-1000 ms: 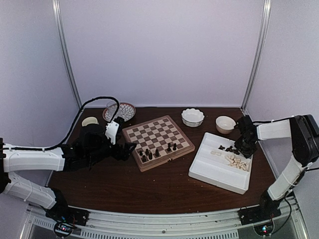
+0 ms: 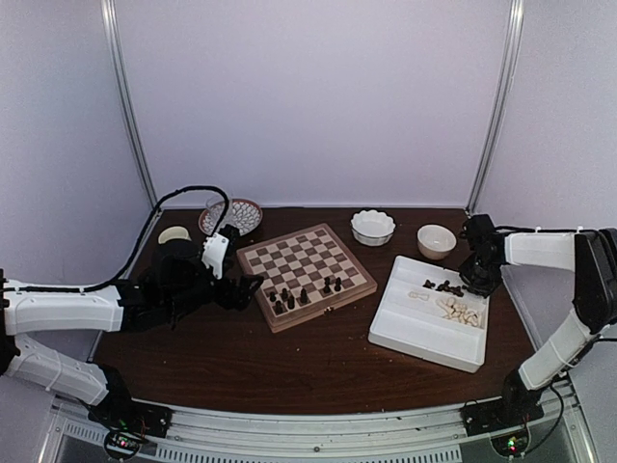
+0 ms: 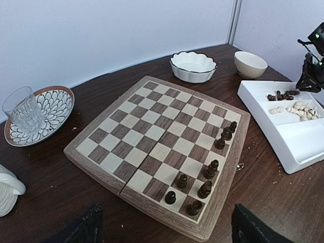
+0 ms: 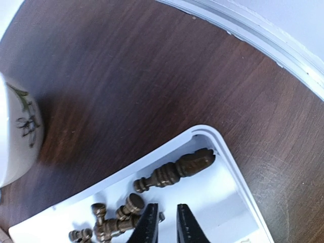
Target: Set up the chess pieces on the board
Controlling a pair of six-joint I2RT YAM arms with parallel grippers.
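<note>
The chessboard (image 2: 307, 260) holds several dark pieces along its near right side, seen also in the left wrist view. My left gripper (image 2: 241, 289) is at the board's left, fingers spread. The white tray (image 2: 415, 328) holds dark pieces (image 4: 174, 169) in its back compartment and light pieces (image 2: 459, 311) in the middle one. My right gripper is over the back compartment among the dark pieces, its fingertips a little apart; whether anything is held between them is unclear.
A white bowl (image 2: 436, 241) stands just behind the tray, and a scalloped bowl (image 2: 372, 230) behind the board. A patterned plate (image 2: 246, 220) with a glass is at back left. Bare table (image 2: 318, 371) lies along the front.
The right arm has shifted slightly, its wrist and elbow moving a little to the right. The left arm and board look unchanged.
</note>
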